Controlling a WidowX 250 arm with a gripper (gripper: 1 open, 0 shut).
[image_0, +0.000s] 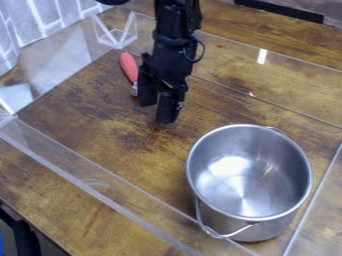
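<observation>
My black gripper (159, 98) is low over the wooden surface, its fingers pointing down, in the upper middle of the camera view. Just to its left and behind lies a red object (128, 68), elongated and partly hidden behind the gripper. Whether the fingers are open or shut, or have anything between them, is hard to tell. A large steel pot (249, 172) with a wire handle stands at the lower right.
Clear plastic walls (80, 160) border the wooden work area (100, 130). The middle and left of the surface are bare. A white translucent item is at the top left, outside the walls.
</observation>
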